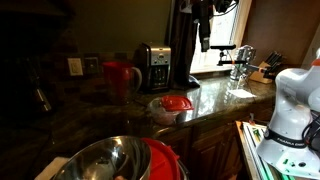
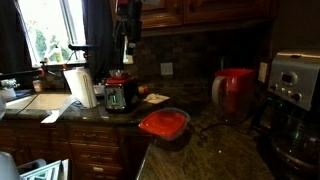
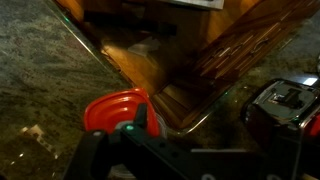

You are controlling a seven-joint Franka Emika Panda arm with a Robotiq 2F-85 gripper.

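Observation:
A red lid (image 1: 177,103) lies over a clear bowl (image 1: 160,114) on the dark counter, close to its front edge. The red lid (image 2: 164,123) shows from the other side in the second exterior view. From above, the red lid (image 3: 116,108) is partly covered by the gripper. My gripper (image 1: 205,42) hangs high above the counter, well clear of the lid. In the wrist view the dark fingers of my gripper appear spread apart, with no object visible between them.
Behind the bowl stand a red pitcher (image 1: 120,79) and a silver coffee maker (image 1: 155,67). A metal bowl (image 1: 103,160) sits in the near foreground. Farther right are a knife block (image 1: 266,70) and a window. Bare counter (image 2: 216,151) lies beside the lid.

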